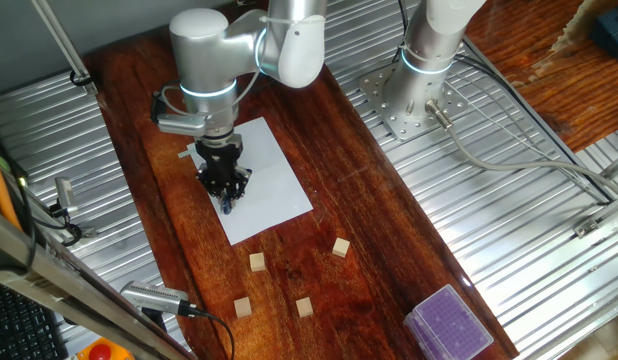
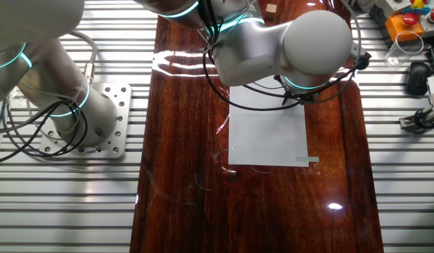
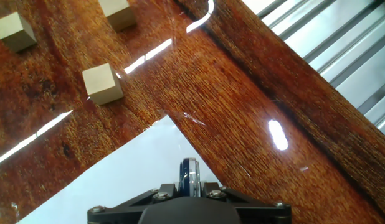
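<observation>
A sheet of white paper lies flat on the dark wooden table. My gripper points down over its left part, shut on a slim dark blue and clear object, apparently a pen. In the wrist view the pen stands out between the fingers of the gripper, above the paper. Whether its tip touches the sheet cannot be told. From the other exterior side the arm hides the gripper and part of the paper.
Several small wooden cubes, one of them the near cube, lie beyond the paper's corner. A purple box stands at the table's edge. A small camera with a black cable sits by the left edge. The table between cubes and box is clear.
</observation>
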